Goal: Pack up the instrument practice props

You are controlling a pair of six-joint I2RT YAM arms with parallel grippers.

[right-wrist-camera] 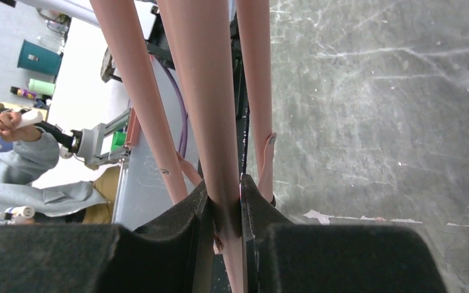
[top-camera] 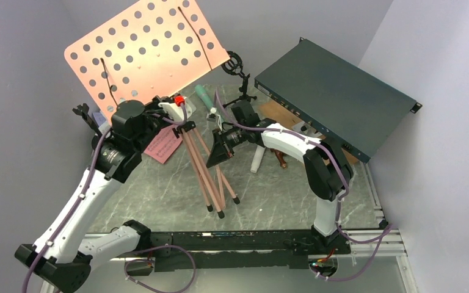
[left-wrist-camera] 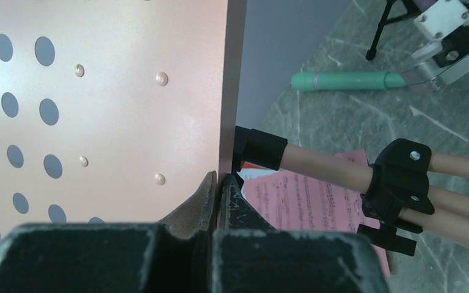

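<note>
A pink music stand has a perforated panel (top-camera: 140,49) raised at the back left and tripod legs (top-camera: 198,168) leaning below it. In the left wrist view, my left gripper is shut on the panel's edge beside the black leg collar (left-wrist-camera: 265,148). My right gripper is closed around one leg (right-wrist-camera: 204,91), the other legs to either side. Pink sheet music (top-camera: 163,145) lies on the table under the stand's left side. A green tube (left-wrist-camera: 342,81) rests behind it.
A large dark box (top-camera: 342,91) stands at the right. A black mini tripod (top-camera: 244,85) with a ring is at the back. A white tube (top-camera: 258,159) and brown object (top-camera: 281,157) lie under the right arm. The table front (top-camera: 152,201) is clear.
</note>
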